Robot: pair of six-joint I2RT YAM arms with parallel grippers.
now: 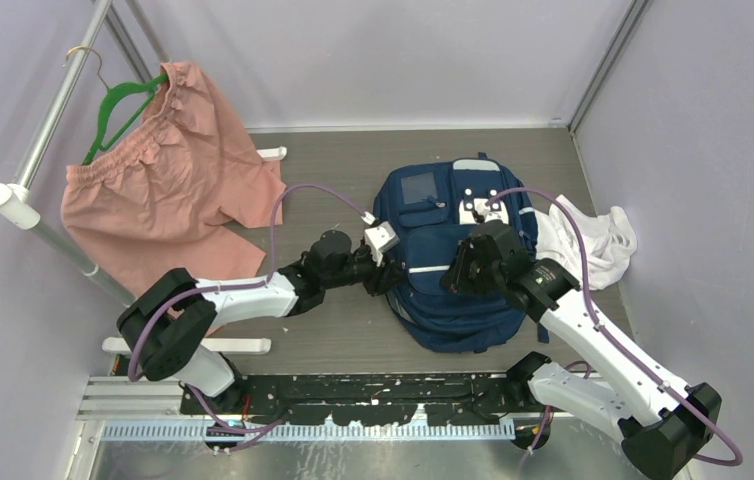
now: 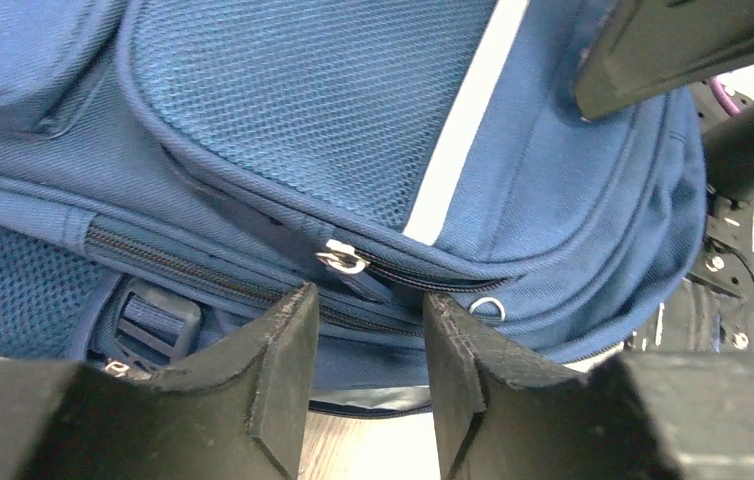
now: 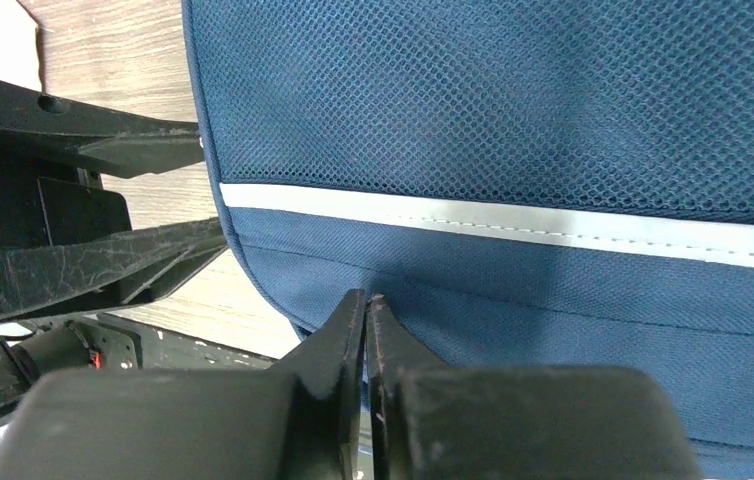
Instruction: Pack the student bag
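A navy backpack lies on the floor. My left gripper is at its left side; in the left wrist view its fingers stand part open below a metal zipper pull on the pocket edge, with nothing clearly between them. My right gripper is over the front pocket beside the white stripe. Its fingertips nearly meet low in the right wrist view, nothing visible between them, the left gripper to their left.
Pink shorts hang on a green hanger on a rail at the left. A white garment lies right of the backpack. Walls enclose the back and sides.
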